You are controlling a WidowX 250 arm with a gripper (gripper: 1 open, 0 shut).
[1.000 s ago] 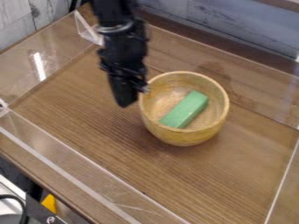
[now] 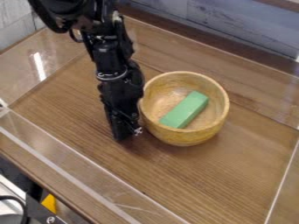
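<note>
My gripper (image 2: 124, 129), black, hangs low over the wooden table, just left of a round wooden bowl (image 2: 163, 85); they look close, perhaps touching. Its fingertips are dark against their shadow, so I cannot tell how the fingers stand or whether anything is between them. In the bowl, toward its right side, lies a green block (image 2: 184, 110).
The bare wooden table (image 2: 233, 179) is clear to the right, front and left. A pale wall (image 2: 233, 26) runs along the back. A small yellow object (image 2: 48, 202) and dark cables show beyond the front left edge.
My gripper has come down and forward toward the viewer, to beside the bowl's front left. The bowl and green block look unmoved since about a second ago.
</note>
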